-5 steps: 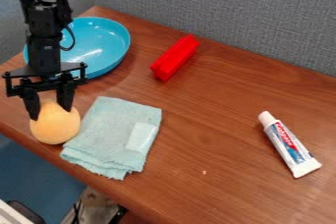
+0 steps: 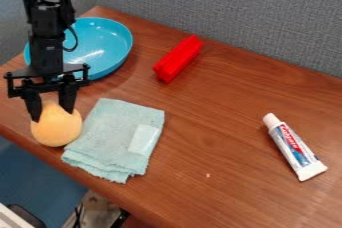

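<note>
At the left of the table, my black gripper (image 2: 51, 107) points down, shut on an orange round object (image 2: 56, 129) near the table's front-left edge. A folded pale teal cloth (image 2: 114, 142) lies just right of it. Behind the gripper is a blue plate (image 2: 102, 35), partly hidden by the arm.
A red block (image 2: 178, 59) lies at the back middle of the wooden table (image 2: 214, 112). A toothpaste tube (image 2: 294, 147) lies at the right. The middle and front right are clear. The floor drops away past the left edge.
</note>
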